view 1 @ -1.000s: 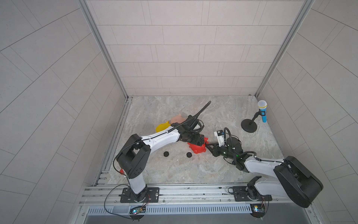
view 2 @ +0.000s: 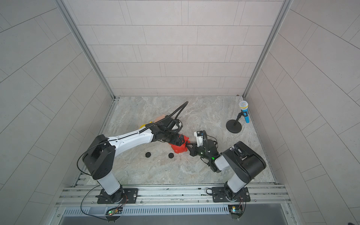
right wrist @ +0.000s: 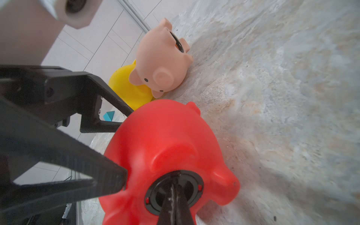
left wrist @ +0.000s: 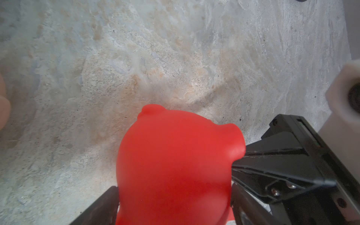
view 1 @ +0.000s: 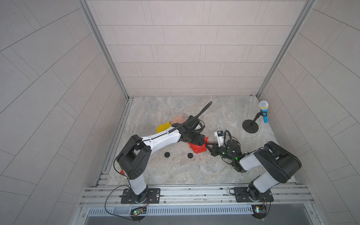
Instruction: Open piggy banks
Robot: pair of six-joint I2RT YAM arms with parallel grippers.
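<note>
A red piggy bank lies tipped on the marble table. Over it is my left gripper, its open fingers either side of the pig's body. My right gripper is shut, its tips at the black ring in the red pig's bottom, nothing visible between them; how far in they are is unclear. A pink piggy bank and a yellow piggy bank lie behind, the pink one showing a black ring.
Two black discs lie on the front of the table. A black stand holds a blue tube at the right. The back middle is clear.
The right arm's elbow has swung inward to the left, and its gripper has shifted slightly left against the red piggy bank. The left arm holds still.
</note>
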